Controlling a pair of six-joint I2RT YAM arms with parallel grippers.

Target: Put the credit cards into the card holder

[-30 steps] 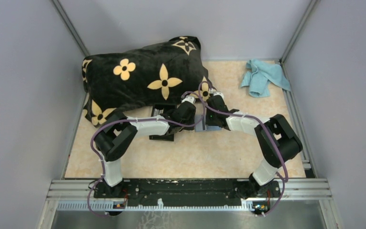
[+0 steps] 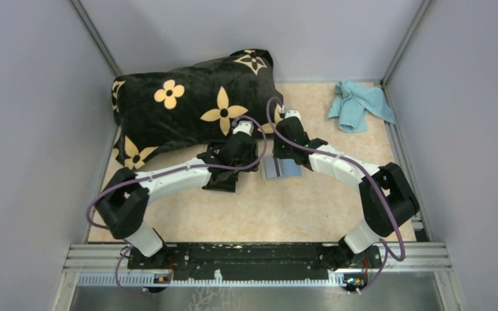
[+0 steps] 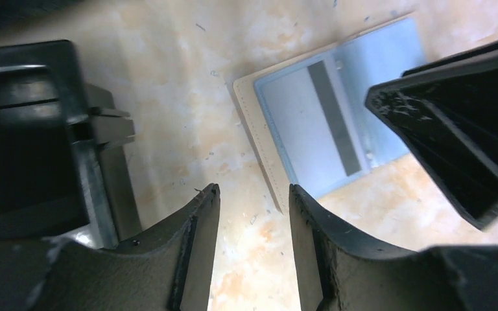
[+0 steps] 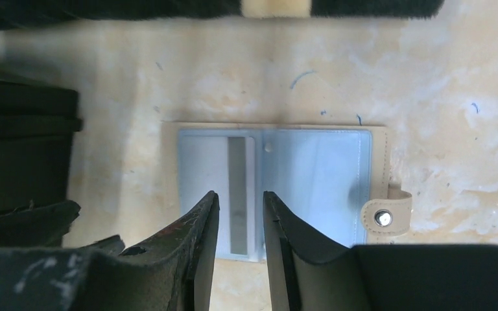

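The opened card holder (image 4: 380,162) lies flat on the table, with clear bluish pockets, beige edges and a snap strap. In its left pocket sits a white card (image 4: 202,170) with a dark stripe; the right pocket (image 4: 318,175) shows no card. My right gripper is above the holder, fingers part way apart with no object between them. Over bare table between holder and black box, my left gripper is likewise open and empty. Right gripper fingers (image 3: 421,103) cover part of the holder in the left wrist view.
A black box (image 2: 220,184) stands left of the holder, partly hidden under the left arm; its contents are unclear. A dark patterned cushion (image 2: 191,103) fills the back left. A teal cloth (image 2: 356,107) lies back right. The table's front is clear.
My left gripper has moved left, away from the holder and over toward the black box. The right gripper has shifted slightly back and left, uncovering more of the holder. The holder stays put.
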